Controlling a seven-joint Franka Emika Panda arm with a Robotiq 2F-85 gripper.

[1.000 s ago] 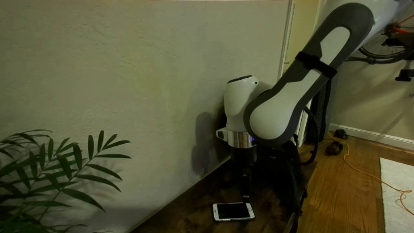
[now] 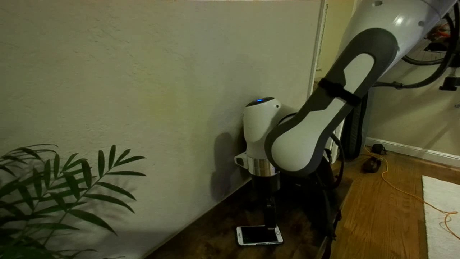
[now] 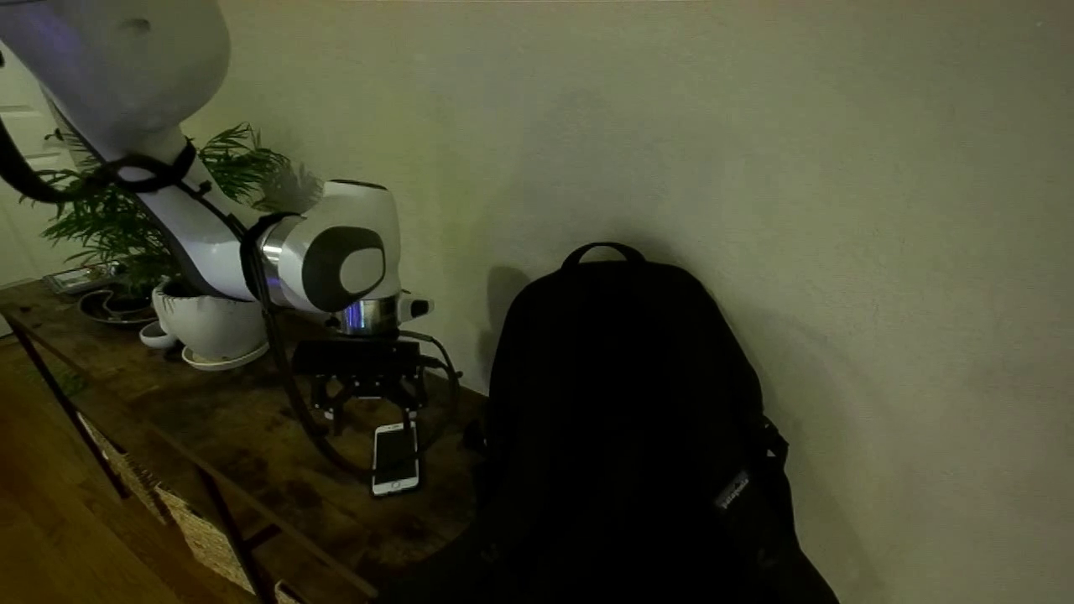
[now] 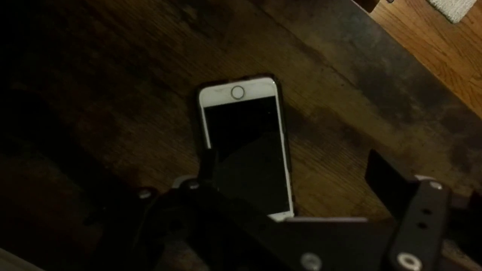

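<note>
A white-framed phone (image 2: 257, 236) in a dark case lies flat, screen up, on the dark wooden table (image 3: 302, 503). Above it, my gripper points down with its fingers wide apart and nothing held. In the wrist view, one finger (image 4: 208, 165) overlaps the left side of the phone (image 4: 244, 126), while the other finger (image 4: 384, 180) is over bare wood to the right. Exterior view 2 has one fingertip in front of the phone's far end. Whether that finger touches the phone I cannot tell.
A large black backpack (image 3: 624, 403) stands close beside the phone, against the wall. Farther along the table are a white plant pot (image 3: 213, 324) and a leafy plant (image 3: 237, 166). Bare wood surrounds the phone, and the wall runs along the table's back edge.
In exterior view 1 the arm and gripper have come down and shifted slightly left, bringing the fingers lower at the phone. The phone has stayed in place.
</note>
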